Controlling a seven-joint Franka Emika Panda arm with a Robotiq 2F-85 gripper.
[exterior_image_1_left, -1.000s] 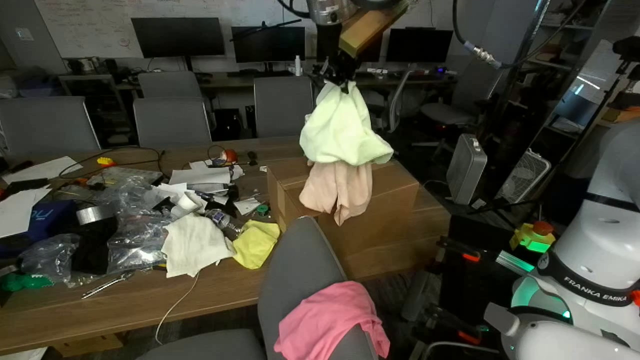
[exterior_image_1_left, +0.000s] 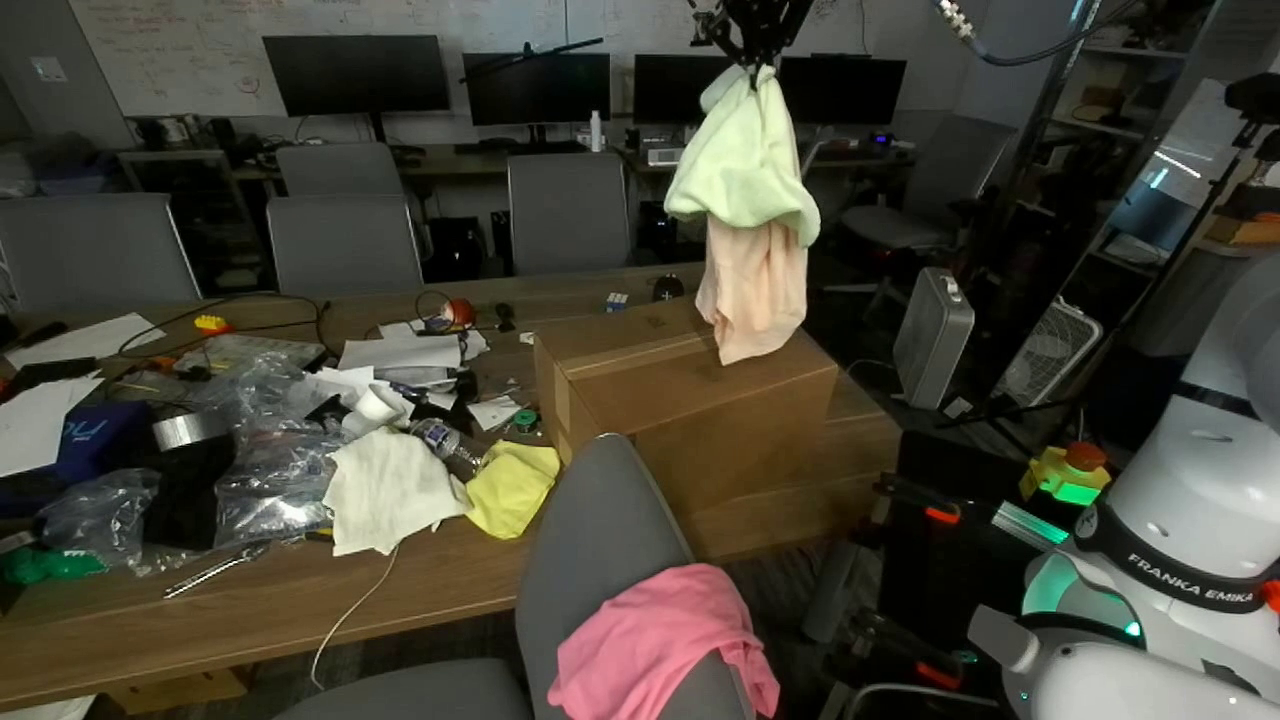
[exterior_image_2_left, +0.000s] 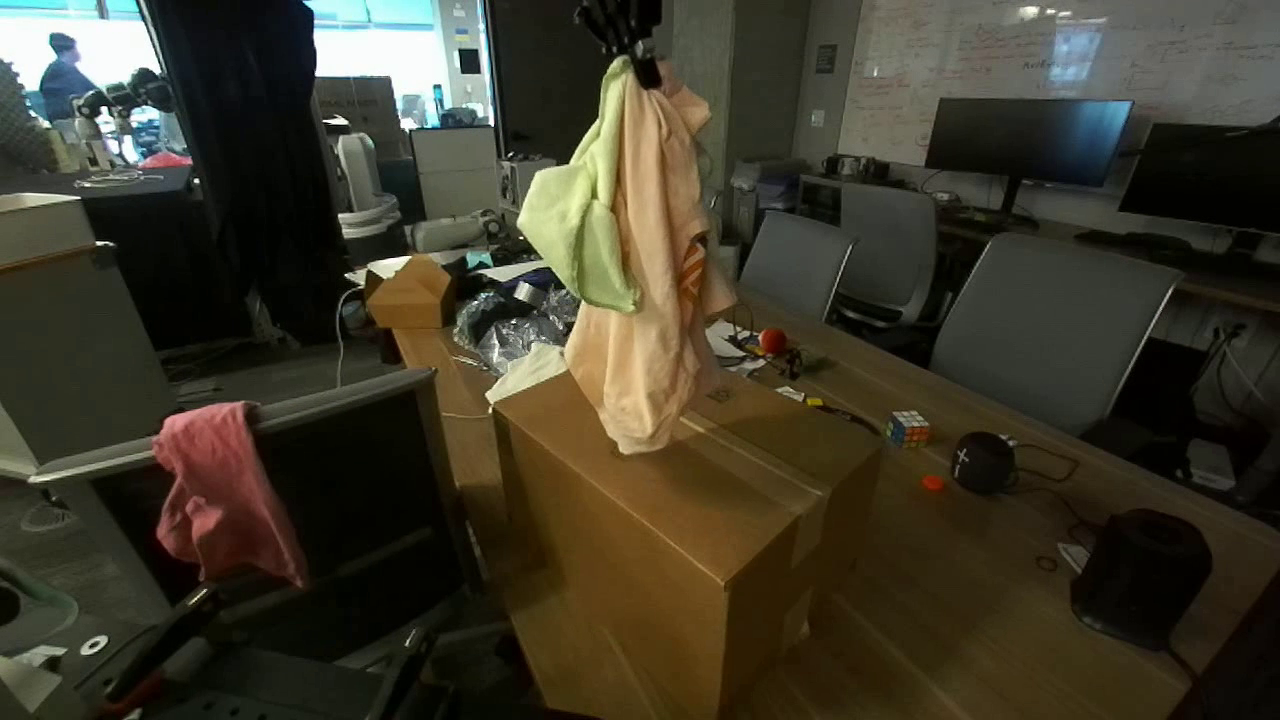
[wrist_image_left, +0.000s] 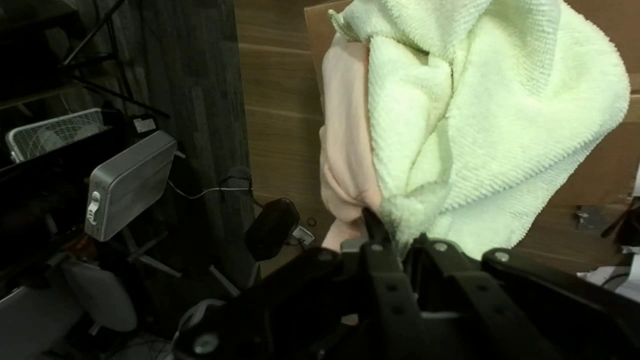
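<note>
Two cloths hang together from my gripper (exterior_image_2_left: 636, 70), which is shut on them high above the cardboard box (exterior_image_2_left: 672, 480). One is a pale green towel (exterior_image_1_left: 744, 162); the other, a peach cloth (exterior_image_1_left: 753, 288), hangs lower, its bottom end near the box top in both exterior views. The wrist view has the green towel (wrist_image_left: 510, 132) spread in front of the fingers and the peach cloth (wrist_image_left: 348, 132) bunched beside it. A pink cloth (exterior_image_1_left: 672, 648) is draped over the back of a grey chair (exterior_image_1_left: 600, 516).
Left of the box, the table holds a white cloth (exterior_image_1_left: 393, 490), a yellow cloth (exterior_image_1_left: 512, 486), plastic bags (exterior_image_1_left: 270, 444) and papers. Beyond the box are a Rubik's cube (exterior_image_2_left: 908, 428) and a black speaker (exterior_image_2_left: 1140, 576). Bare tabletop shows along the front edge.
My gripper has risen and moved right and back in exterior view 1, carrying both cloths. The peach cloth now hangs longer and narrower. Pink, white and yellow cloths have stayed put.
</note>
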